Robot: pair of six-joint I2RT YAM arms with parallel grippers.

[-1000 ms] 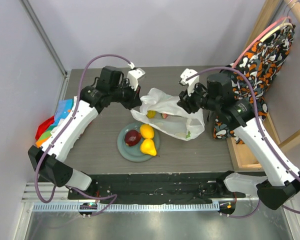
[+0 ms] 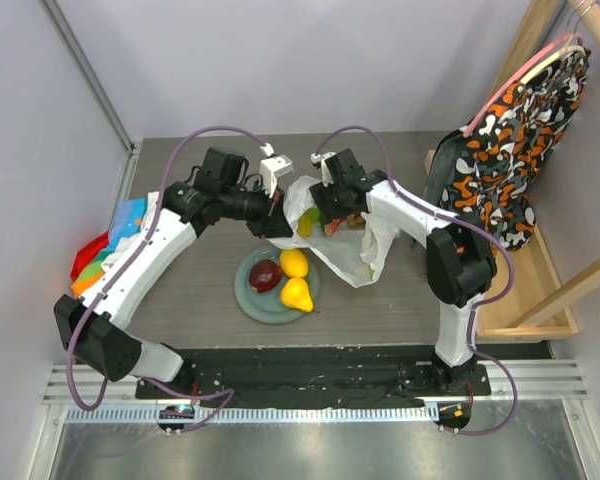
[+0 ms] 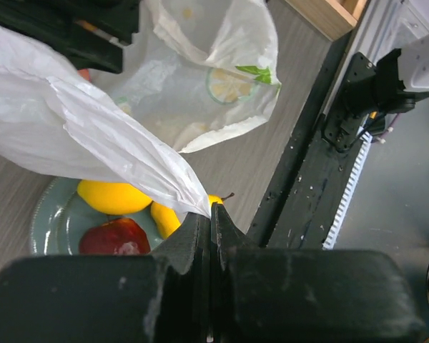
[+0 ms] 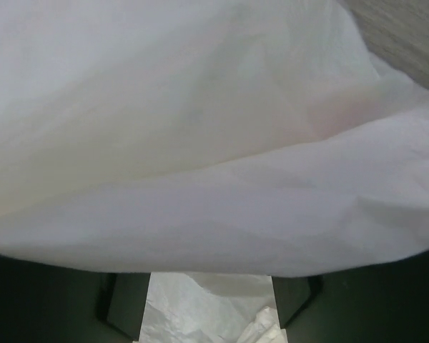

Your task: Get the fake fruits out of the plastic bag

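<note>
The white plastic bag [image 2: 345, 258] lies with its mouth spread, and my left gripper is shut on its pinched edge. Inside, the top view shows a yellow fruit [image 2: 305, 225], a green one and a reddish piece [image 2: 334, 226], partly covered by my right gripper [image 2: 330, 208]. That gripper reaches into the bag with its fingers [image 4: 127, 304] apart; only bag film shows between them. On a grey-blue plate [image 2: 246, 300] rest a dark red fruit [image 2: 265, 276], a yellow lemon-like fruit [image 2: 294, 263] and a yellow pear [image 2: 297, 295].
Colourful cloths [image 2: 120, 238] are heaped at the table's left. A wooden rack with a patterned garment [image 2: 505, 145] stands at the right. Bare tabletop [image 2: 370, 325] lies in front of the bag, right of the plate.
My right gripper has moved left, from above the bag's right side into the bag, and the bag's right side has gathered around that arm. The left gripper has shifted slightly forward with the edge.
</note>
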